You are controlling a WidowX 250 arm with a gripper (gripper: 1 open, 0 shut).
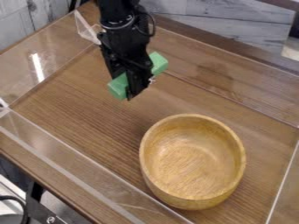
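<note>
My black gripper (131,72) is shut on a green object (119,85), held above the wooden table in the upper middle of the camera view. The green object shows on both sides of the dark fingers, which partly hide it. An empty round wooden bowl (191,162) sits at the lower right.
The wooden tabletop (76,118) is clear to the left of the bowl and at the upper right. A grey marbled wall (233,26) runs along the back. A black cable (14,214) shows at the lower left corner.
</note>
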